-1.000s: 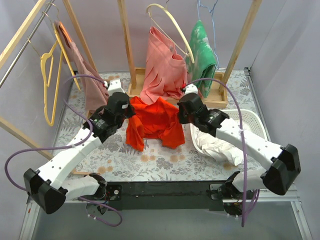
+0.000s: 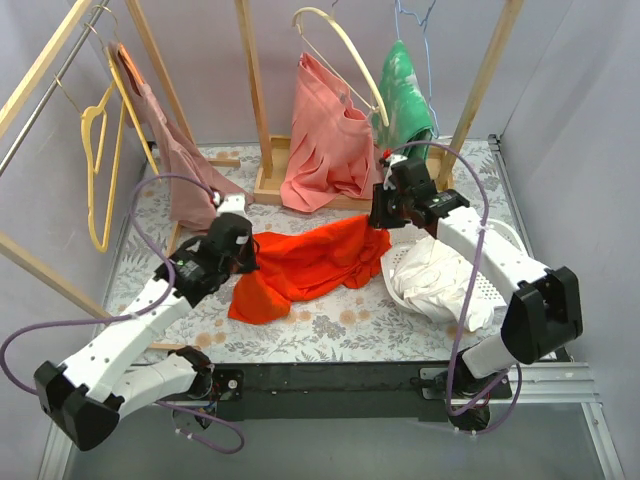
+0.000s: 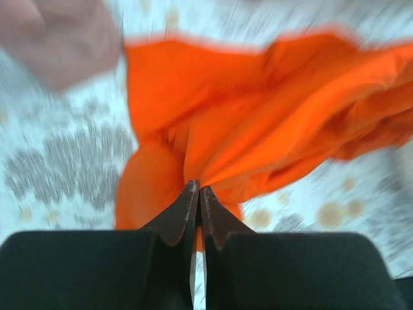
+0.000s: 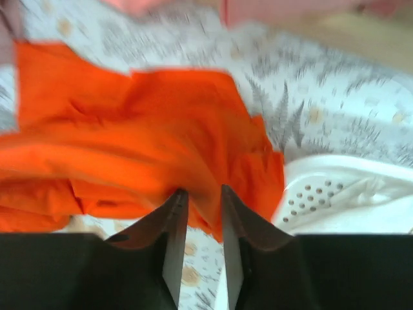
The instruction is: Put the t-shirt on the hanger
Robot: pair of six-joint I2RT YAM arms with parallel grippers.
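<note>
An orange-red t-shirt [image 2: 310,265] lies stretched across the middle of the patterned table. My left gripper is shut with a fold of the shirt pinched at its fingertips. At the shirt's right end, my right gripper has its fingers part open, with orange cloth showing between and beyond them; no firm hold on it can be seen. A bare yellow hanger [image 2: 92,165] hangs from the rail at the left.
A white basket [image 2: 395,290] with white cloth stands at the right, close to my right gripper. Pink [image 2: 325,140] and green [image 2: 402,95] garments hang at the back, and a mauve garment [image 2: 175,150] hangs at the left. Bare table [image 2: 330,335] shows in front.
Both grippers have come lower, the left one toward the front and the right one toward the back, the right one also shifting rightward. The shirt, earlier draped up between them, now lies spread wider across the table.
</note>
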